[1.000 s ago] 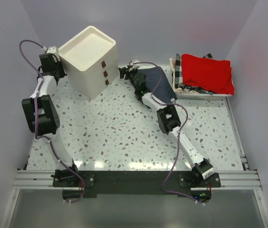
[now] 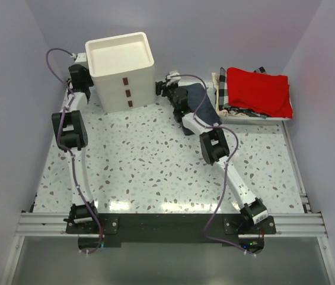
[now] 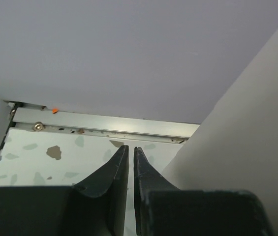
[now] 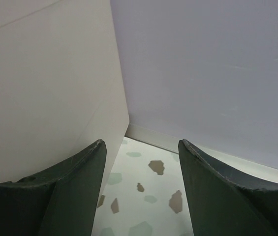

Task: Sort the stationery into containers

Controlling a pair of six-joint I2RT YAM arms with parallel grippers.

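Observation:
A large white container with three brown handles stands at the back left. My left gripper is at its left side; in the left wrist view its fingertips are close together beside the container's wall. My right gripper is by the container's right side; in the right wrist view its fingers stand apart with nothing between them, next to the white wall. No stationery is distinguishable.
A dark folded cloth lies under the right arm. A white box with red and checked cloth stands at the back right. The front and middle of the table are clear.
The container has shifted right and turned squarer to the back wall. My left gripper has moved right with it; my right gripper has moved slightly right.

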